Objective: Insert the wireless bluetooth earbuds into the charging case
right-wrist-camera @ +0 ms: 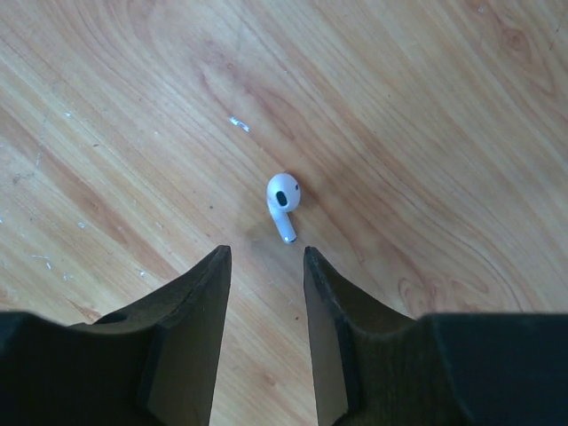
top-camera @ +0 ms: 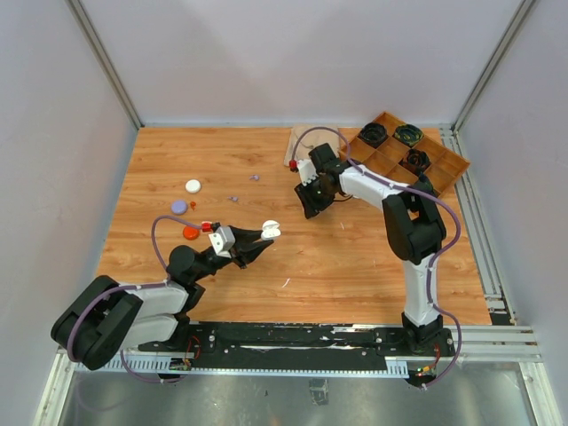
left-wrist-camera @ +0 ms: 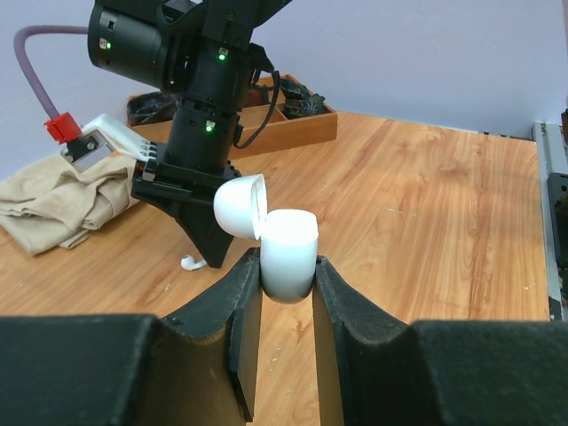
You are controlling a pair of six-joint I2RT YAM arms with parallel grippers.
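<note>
My left gripper [top-camera: 257,242] is shut on the white charging case [left-wrist-camera: 288,248], whose lid [left-wrist-camera: 235,206] stands raised; in the top view it is held above the table, left of centre. My right gripper [top-camera: 311,209] hangs low over the wood, fingers part open with nothing between them. In the right wrist view a white earbud [right-wrist-camera: 284,195] lies on the table just beyond those fingertips, stem pointing toward them. Whether the case holds an earbud cannot be seen.
A beige cloth [left-wrist-camera: 53,200] and a wooden divided tray [top-camera: 382,155] with black coils stand at the back right. Coloured discs [top-camera: 191,232] and small pieces lie at the left. The middle front of the table is clear.
</note>
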